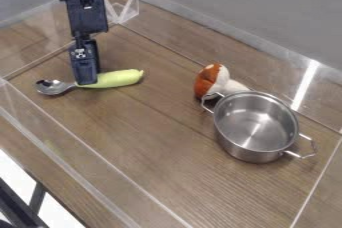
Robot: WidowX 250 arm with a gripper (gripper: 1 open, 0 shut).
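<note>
My gripper (86, 76) is low at the left, its fingers open, right over a metal spoon (56, 87) with a thick pale green handle (118, 78) lying on the wooden table. The fingertips partly hide where spoon and handle meet; whether they touch either is unclear.
A steel pot (255, 124) with two handles stands at the right. An orange-and-white object (214, 78), like a mushroom, lies just behind it. The middle and front of the table (160, 162) are bare. Pale walls border the back.
</note>
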